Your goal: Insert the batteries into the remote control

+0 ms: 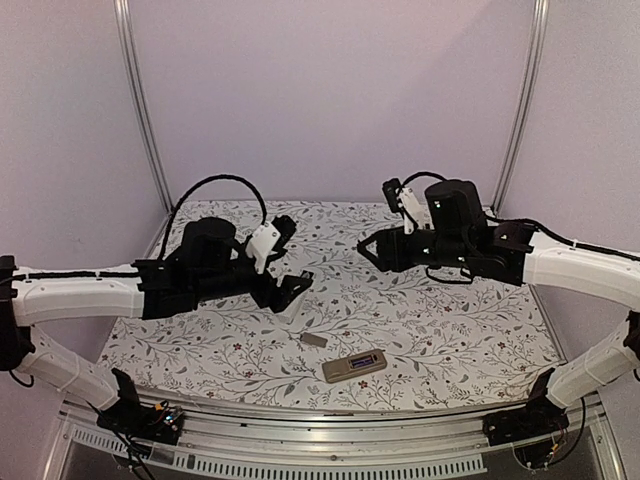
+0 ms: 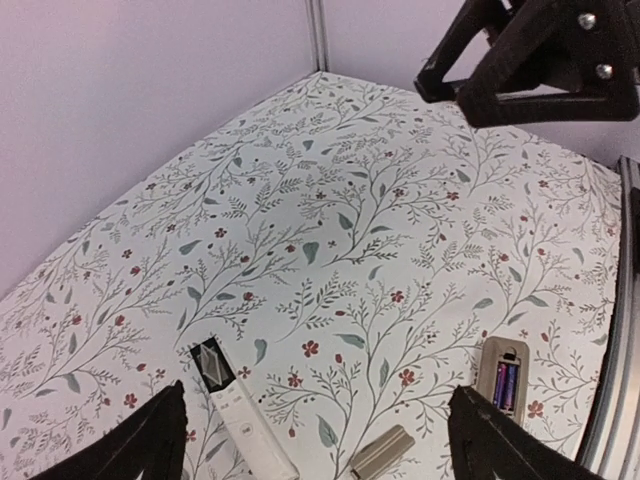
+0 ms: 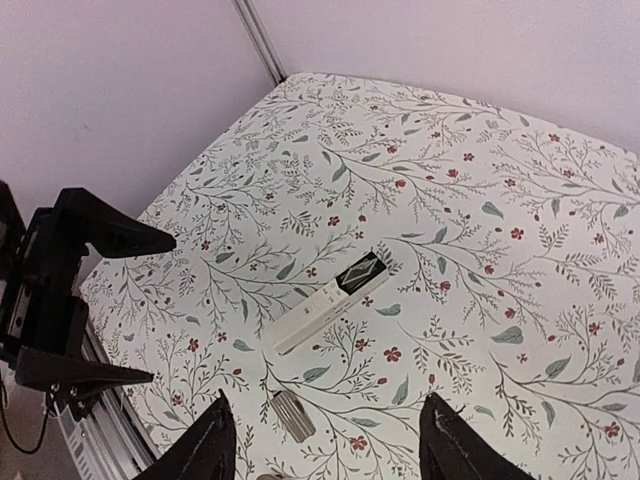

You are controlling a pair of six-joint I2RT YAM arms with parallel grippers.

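Near the front of the table, the remote control (image 1: 340, 369) lies with its battery compartment (image 1: 363, 361) uncovered. Dark purple batteries (image 2: 508, 386) show inside it in the left wrist view; how well they are seated is too small to tell. To the left and behind the remote lies the small battery cover (image 1: 313, 340), also seen in the right wrist view as a ribbed cover (image 3: 292, 415). My left gripper is open and empty, raised above the table left of the remote. Further back and right, my right gripper is open too, holding nothing.
A white stick-shaped object with a black end (image 2: 250, 430) lies behind the cover, partly under the left gripper in the top view. The table's back and right areas are free. A metal rail (image 1: 340, 420) runs along the front edge.
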